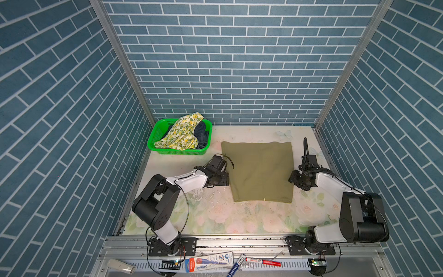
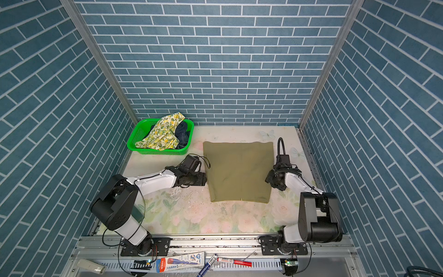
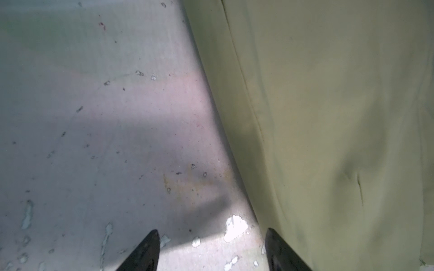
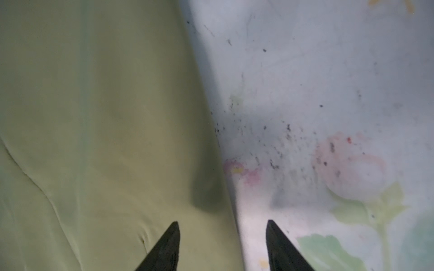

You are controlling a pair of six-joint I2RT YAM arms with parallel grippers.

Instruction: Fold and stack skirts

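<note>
An olive skirt lies spread flat on the table, its sides nearly straight up and down in both top views. At its left side edge is my left gripper, open. In the left wrist view, bare table shows between its fingers and the skirt's edge reaches its right finger. My right gripper is open at the opposite side. Between its fingers runs the skirt's right edge, not pinched. A yellow lemon-print cloth and dark blue cloth lie in the green basket.
The green basket stands at the back left corner, clear of the skirt. Open table lies in front of the skirt. Brick-patterned walls enclose the back and sides.
</note>
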